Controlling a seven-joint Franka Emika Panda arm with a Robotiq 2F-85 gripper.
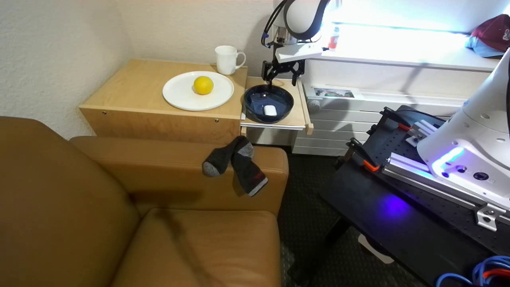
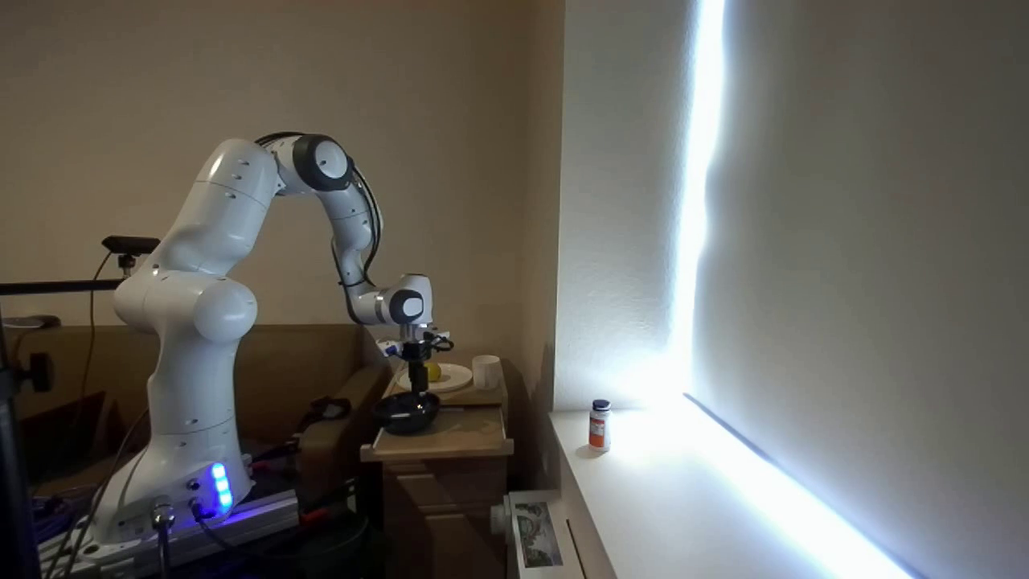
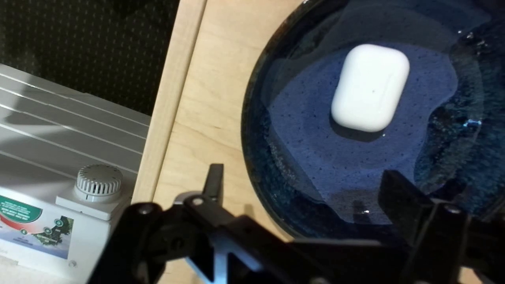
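Note:
My gripper [image 1: 282,81] stands open above the back rim of a dark blue bowl [image 1: 253,105], with nothing between its fingers. Inside that bowl lies a small white rounded case [image 1: 270,110], clear of the gripper. In the wrist view the case [image 3: 370,88] rests on the blue bottom of the bowl [image 3: 303,137]. One finger [image 3: 215,182] is over the wooden board outside the rim; the other finger [image 3: 400,196] overlaps the bowl's interior. From the side, the gripper points down over the bowl [image 2: 407,416].
Left of the bowl, a white plate [image 1: 179,93] bears a yellow ball-like fruit [image 1: 203,85], with a white mug [image 1: 226,60] behind. Dark socks [image 1: 239,162] lie on the brown sofa arm [image 1: 157,153]. A radiator [image 1: 330,129] stands right of the pulled-out board [image 1: 297,103].

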